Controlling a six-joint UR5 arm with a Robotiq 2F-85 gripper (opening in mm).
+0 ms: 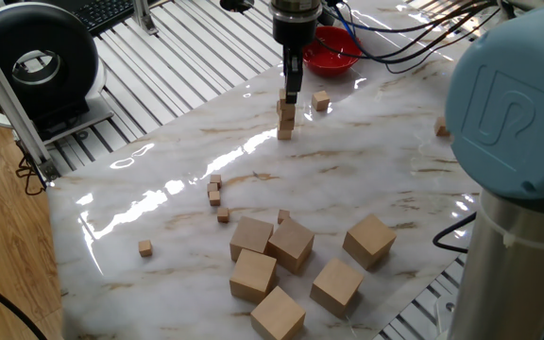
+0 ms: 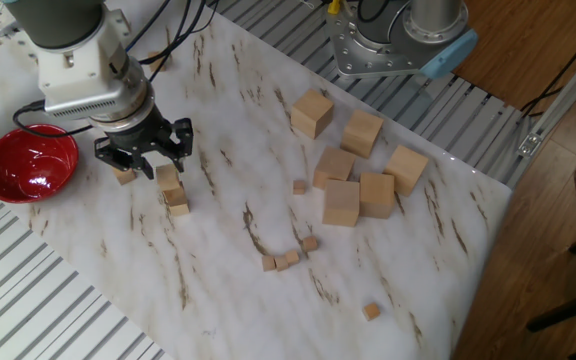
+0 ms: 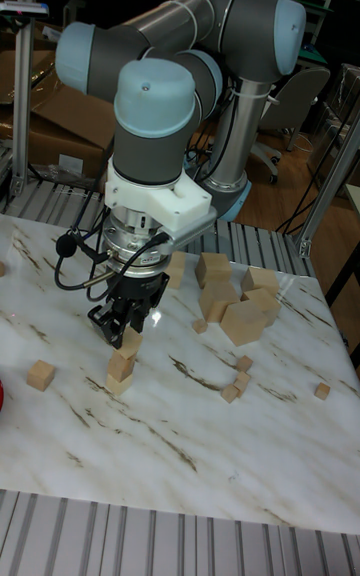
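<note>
A stack of small wooden blocks [image 1: 285,124] stands on the marbled table, its layers slightly out of line. My gripper [image 2: 165,170] points down at the top of this stack, its fingertips close to the uppermost block [image 3: 131,345]. Exterior view 1 sees the fingers edge-on, so the gap between them is hidden there. From the other two views I cannot tell whether they press on that block or stand around it. One loose small block [image 1: 321,100] lies beside the stack, toward the red bowl [image 1: 332,59].
Several large wooden cubes [image 2: 342,203] crowd the table on the robot base's side. Between them and the stack lie small cubes [image 2: 281,262] in a short row, with another small cube [image 2: 371,311] farther off. Bare table surrounds the stack on the side away from the bowl.
</note>
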